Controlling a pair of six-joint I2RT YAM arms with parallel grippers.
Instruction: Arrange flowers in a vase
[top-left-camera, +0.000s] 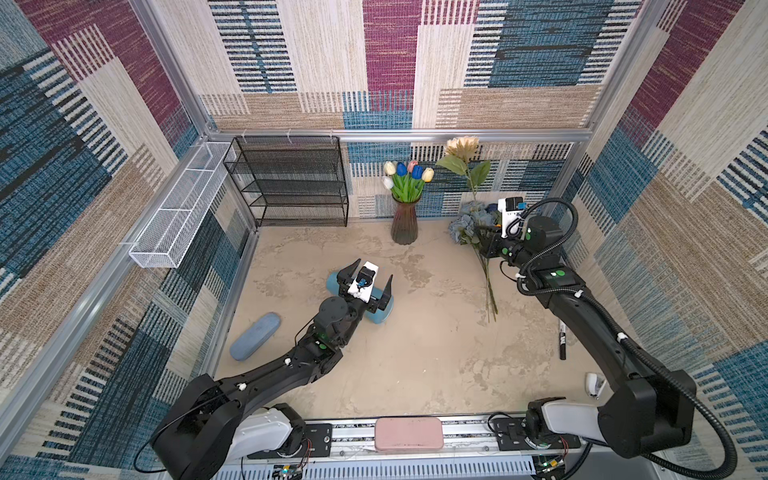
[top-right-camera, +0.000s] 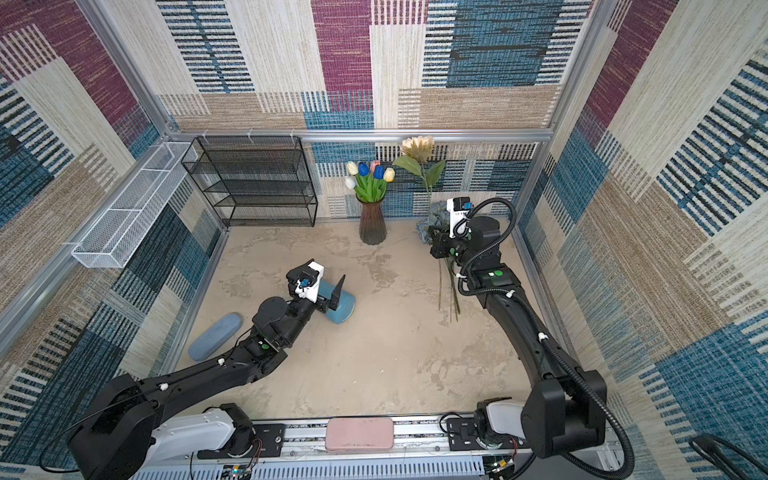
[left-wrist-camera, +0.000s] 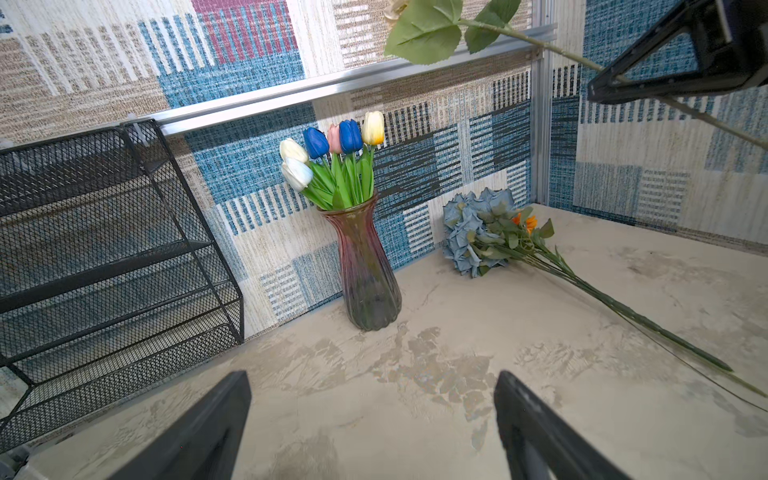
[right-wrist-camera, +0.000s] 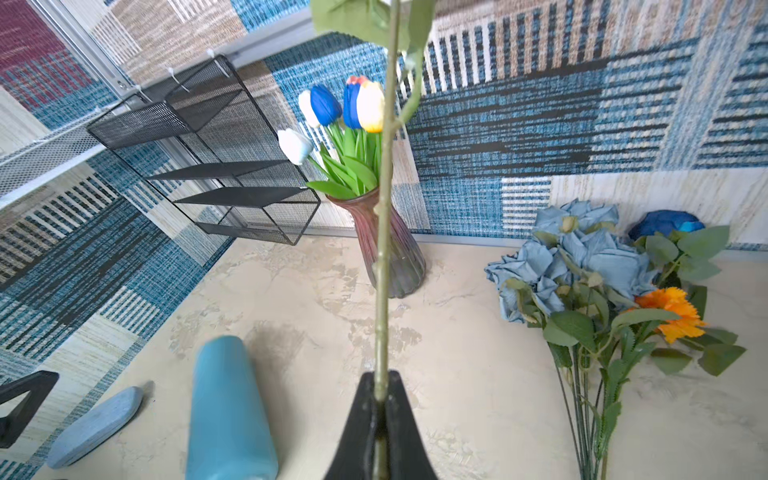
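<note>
The blue vase lies on its side on the table, partly hidden under the left arm in the top left view. Above it my left gripper stands open; in the left wrist view nothing is between its fingers. My right gripper is shut on the green stem of a cream flower. That flower points up, clear of the table, its head high against the back wall. Blue flowers, with an orange bloom among them, lie on the table at the back right.
A ribbed glass vase of several tulips stands upright at the back. Left of it is a black mesh rack. A grey-blue case lies front left, a marker at right. The table's front middle is clear.
</note>
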